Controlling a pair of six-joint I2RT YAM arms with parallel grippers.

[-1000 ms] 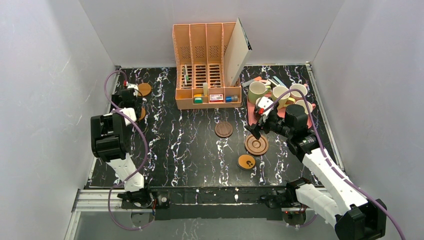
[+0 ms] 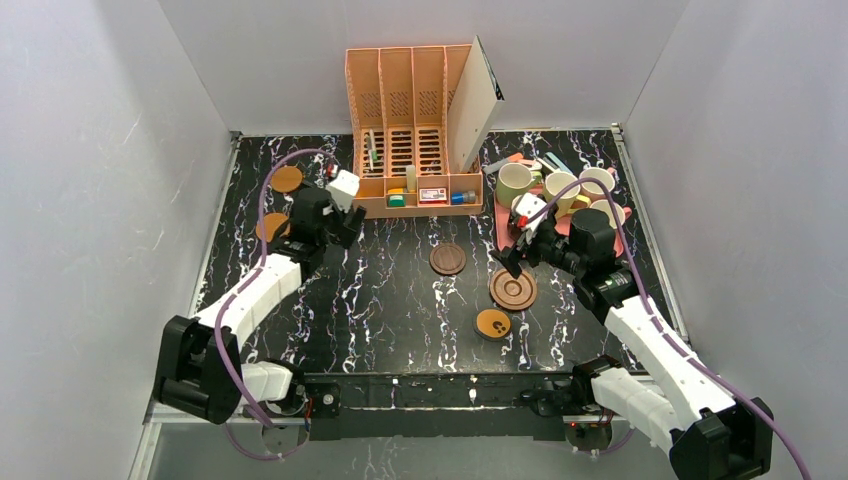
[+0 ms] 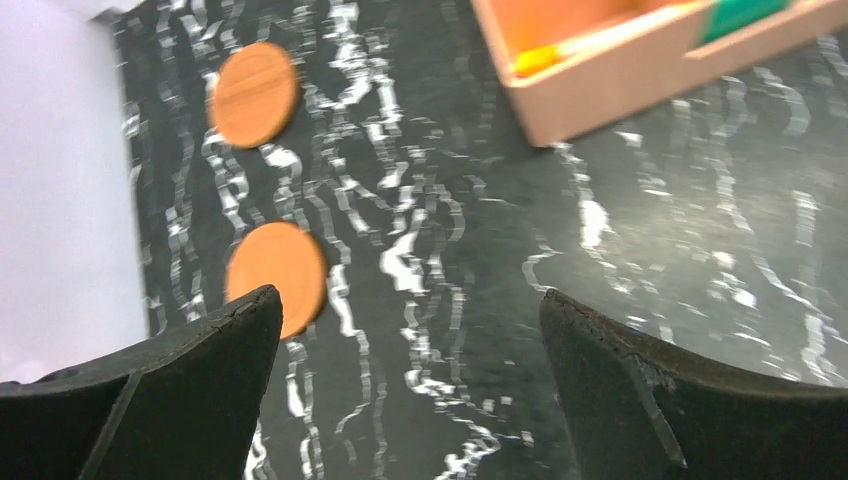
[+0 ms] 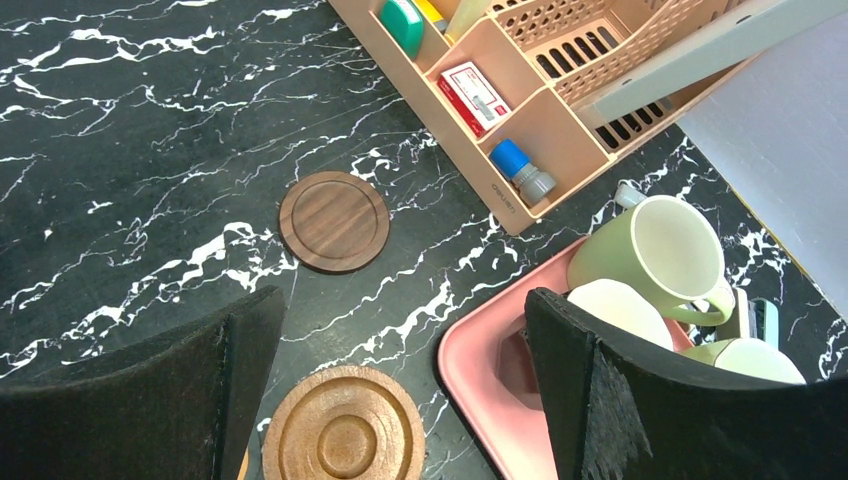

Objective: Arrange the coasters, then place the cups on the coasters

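Note:
Several cups stand at the right on and around a pink tray, among them a green cup (image 2: 515,181) (image 4: 655,250) and a white cup (image 2: 597,183). Dark and light wooden coasters lie mid-table: a dark coaster (image 2: 447,259) (image 4: 334,222), a grooved coaster (image 2: 513,290) (image 4: 344,428) and a coaster with a paw mark (image 2: 493,323). My right gripper (image 2: 507,262) hangs open near the grooved coaster, left of the tray, nothing between its fingers. Open and empty, my left gripper (image 2: 350,228) is over bare table at the organizer's left front corner. Two plain round coasters (image 3: 277,277) (image 3: 254,95) lie at far left.
An orange organizer (image 2: 416,208) with compartments stands at the back; a white board (image 2: 474,110) leans upright in it. The pink tray (image 4: 487,388) fills the right back. Grey walls close both sides. The front left and centre of the table are clear.
My left arm has swung from the far left wall toward the right, its gripper now near the organizer's left corner. The right arm, cups and mid-table coasters have stayed put.

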